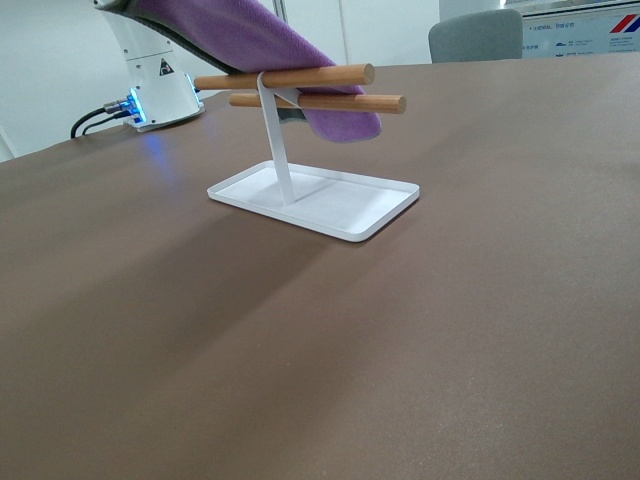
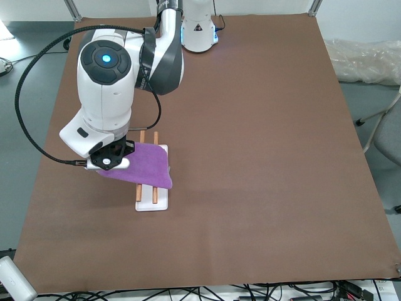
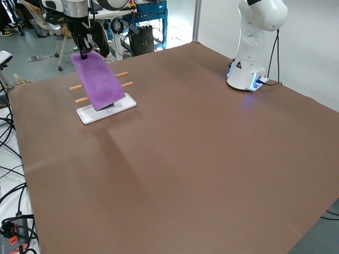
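Note:
A purple cloth (image 2: pixel 141 164) (image 1: pixel 262 40) (image 3: pixel 97 79) drapes over a small white rack with two wooden bars (image 1: pixel 320 75) on a white tray base (image 2: pixel 150 205) (image 1: pixel 350 205) (image 3: pixel 114 110). My gripper (image 3: pixel 83 54) hangs at the cloth's raised end, above and to one side of the rack, with the cloth reaching up to its fingertips. In the left view the gripper's body hides its fingers; whether they are shut is hard to make out. In the top view the cloth slopes upward out of frame.
The brown table (image 2: pixel 263 188) is mostly clear around the rack. My own white robot arm (image 3: pixel 249 47) stands at the table's edge. Cables and equipment lie along one edge, off the brown surface.

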